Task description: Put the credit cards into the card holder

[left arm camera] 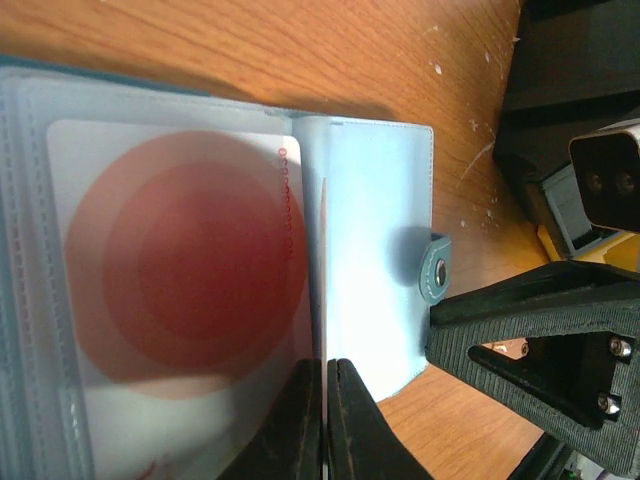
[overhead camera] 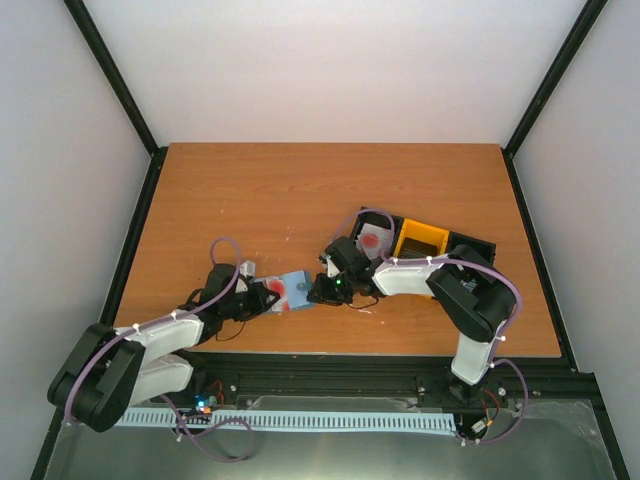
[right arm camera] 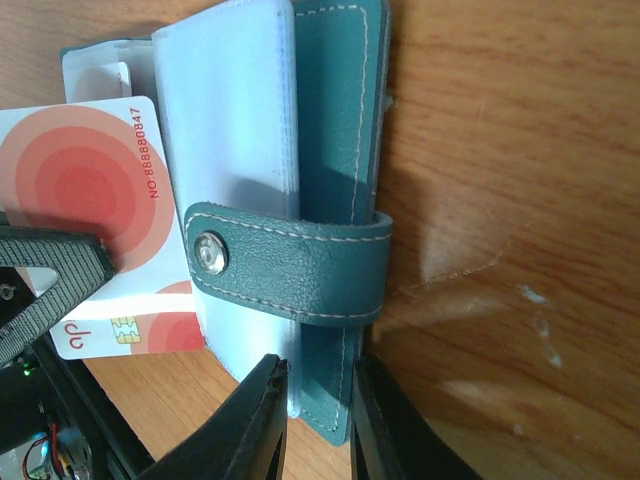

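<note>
In the top view, the pale blue card holder (overhead camera: pixel 297 287) lies spread near the table's front edge between both grippers. A card with red circles (left arm camera: pixel 190 260) lies flat over its left side in the left wrist view. Shut on a thin credit card (left arm camera: pixel 323 270), my left gripper has it edge-on beside the holder's fold. The right wrist view shows its red-circled face (right arm camera: pixel 85 180); whether its edge is inside a pocket I cannot tell. My right gripper is shut on the holder's teal cover (right arm camera: pixel 328 385), just below the snap strap (right arm camera: pixel 290 262).
A black tray (overhead camera: pixel 470 243) with an orange section (overhead camera: pixel 421 232) stands at right, partly behind my right arm. Another red-circled card (overhead camera: pixel 371 241) lies in its left compartment. Wood behind the holder is clear. A chip shows on the held card.
</note>
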